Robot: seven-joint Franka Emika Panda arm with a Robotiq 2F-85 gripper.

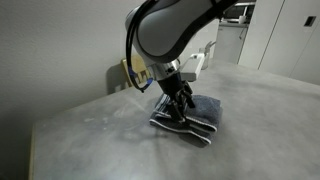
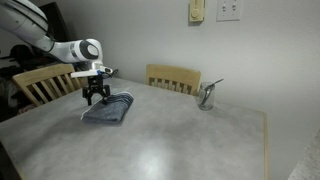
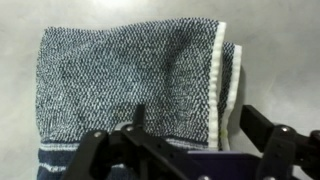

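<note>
A folded dark blue-grey towel [image 1: 207, 111] with white-striped edges lies on the grey table. My gripper [image 1: 184, 109] is low over it, pointing down. From the wrist view, the gripper is open, its fingers apart. The left finger [image 3: 137, 118] is over the towel's woven face, while the right finger [image 3: 253, 122] is past the white edge, over bare table. The towel's layered edge [image 3: 224, 85] runs between them, and I cannot tell whether either finger touches it. In exterior view 2 the towel [image 2: 110, 108] is at the table's left part.
Wooden chairs [image 2: 172, 78] stand against the table's far side and at the left. A clear cup with a utensil [image 2: 207, 97] is near the back wall. Much of the table [image 2: 190, 135] right of the towel in exterior view 2 is clear.
</note>
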